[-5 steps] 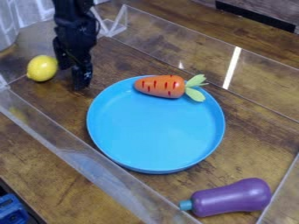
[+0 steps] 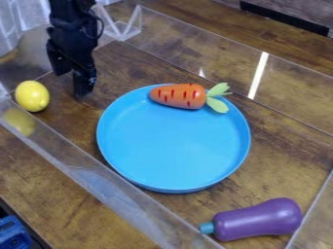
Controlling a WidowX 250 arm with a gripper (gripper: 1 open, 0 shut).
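Observation:
My black gripper (image 2: 73, 70) hangs low at the upper left, open, a little above and to the right of a yellow lemon (image 2: 31, 95), apart from it. An orange toy carrot (image 2: 178, 95) with pale green leaves lies on the back part of a round blue plate (image 2: 169, 146). A purple toy eggplant (image 2: 258, 220) lies at the lower right, outside the plate.
Clear low walls border the wooden work surface (image 2: 274, 136). Bare wood shows at the back and to the right of the plate. A blue object (image 2: 14, 233) sits at the lower left corner, beyond the near wall.
The lemon has shifted toward the front and slightly left since a second ago. My gripper has moved slightly left since about a second ago.

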